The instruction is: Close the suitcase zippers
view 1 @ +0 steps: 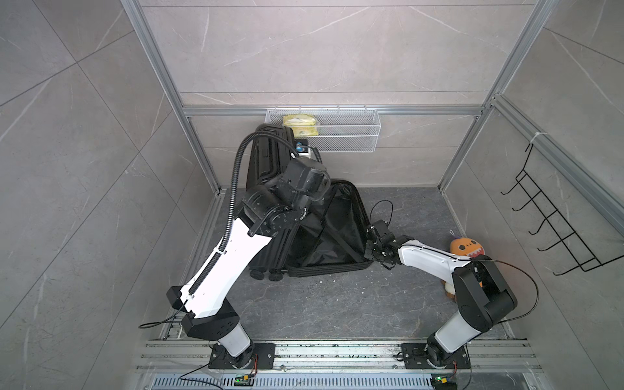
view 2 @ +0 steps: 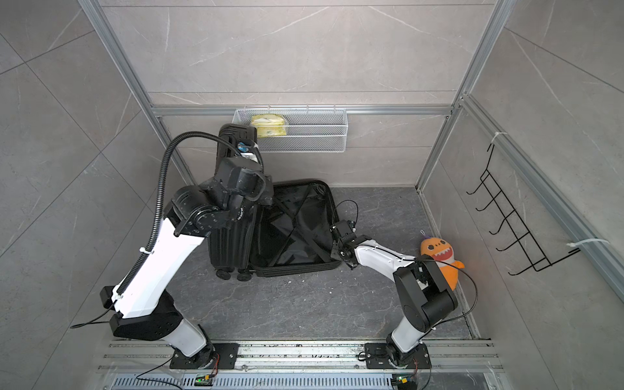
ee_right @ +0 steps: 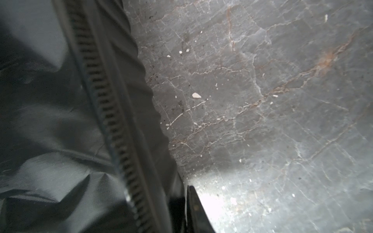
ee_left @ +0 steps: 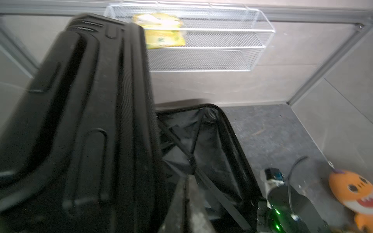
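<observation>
The black suitcase's left half (ee_left: 89, 116) stands raised along the hinge, its ribbed outer shell showing; the right half (ee_left: 206, 147) lies open on the floor, lining and straps visible. My left gripper is over the suitcase, fingers shut; whether they grip the lid is unclear. My right gripper (view 1: 370, 250) is at the right half's outer rim, where the right wrist view shows the zipper teeth (ee_right: 105, 104). That gripper's fingers are low in that view, against the dark edge, which they appear to hold.
A white wire basket (view 1: 344, 130) with a yellow packet hangs on the back wall. An orange shark plush (view 2: 435, 250) lies at the right wall below a black hook rack (view 2: 520, 227). Floor is clear in front of the suitcase.
</observation>
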